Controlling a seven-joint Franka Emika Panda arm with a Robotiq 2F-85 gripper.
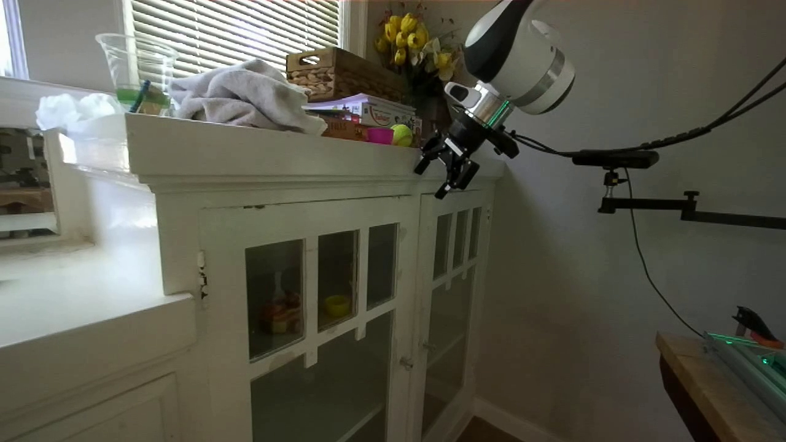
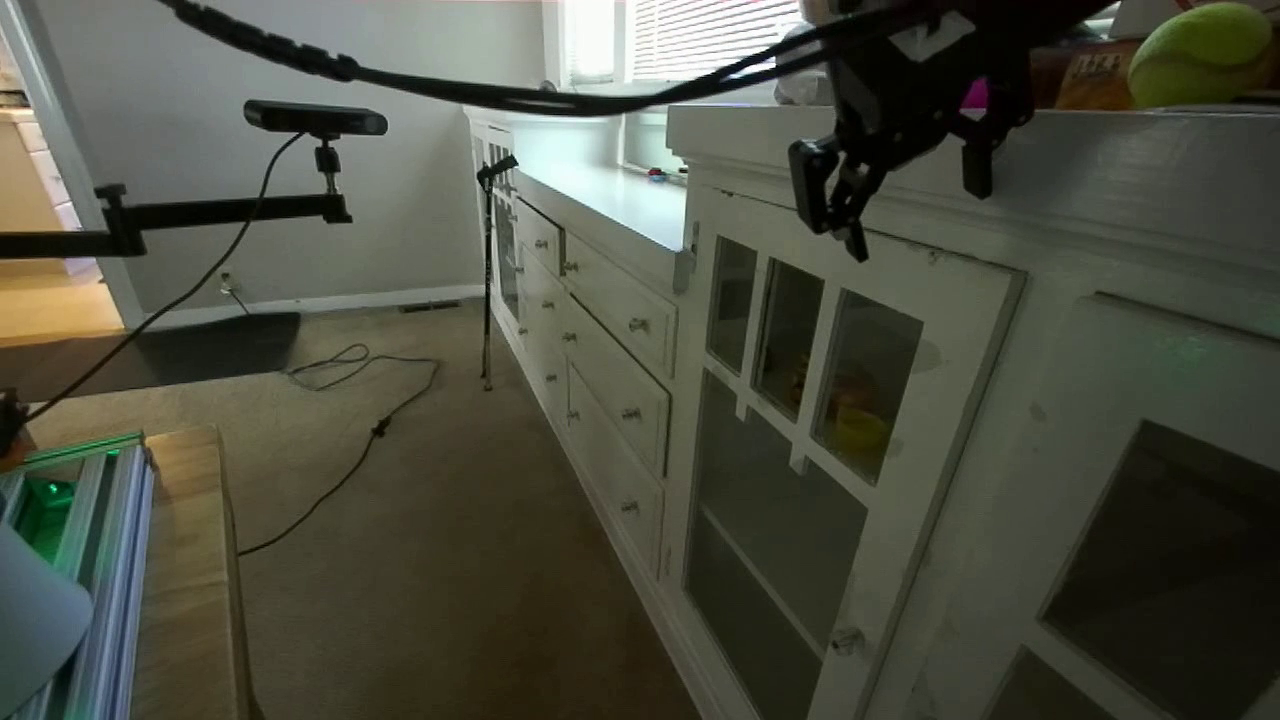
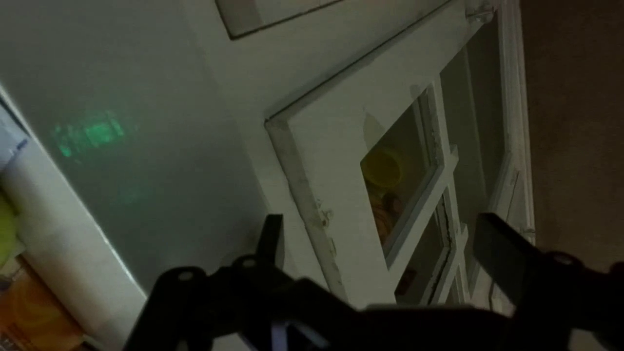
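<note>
My gripper point(image 1: 442, 181) hangs in front of the white cabinet's upper edge, fingers angled downward, open with nothing between them. In the wrist view its two dark fingers stand wide apart, one finger point(image 3: 270, 240) at left and the other at right. Beyond them lies the glass-paned cabinet door point(image 3: 327, 175), which looks closed or nearly so. A small knob point(image 2: 847, 641) sits low on that door, well below the gripper point(image 2: 912, 216). Behind the glass a yellow cup point(image 1: 337, 306) and some orange-red item point(image 1: 284, 315) stand on a shelf.
On the cabinet top are a grey towel point(image 1: 239, 96), a wicker basket point(image 1: 346, 73), boxes point(image 1: 383, 110), a pink cup point(image 1: 380, 135), a tennis ball point(image 1: 402, 135) and yellow flowers point(image 1: 405, 33). A camera arm point(image 1: 656, 205) juts from the right. Floor point(image 2: 444, 576) before the drawers is mostly clear.
</note>
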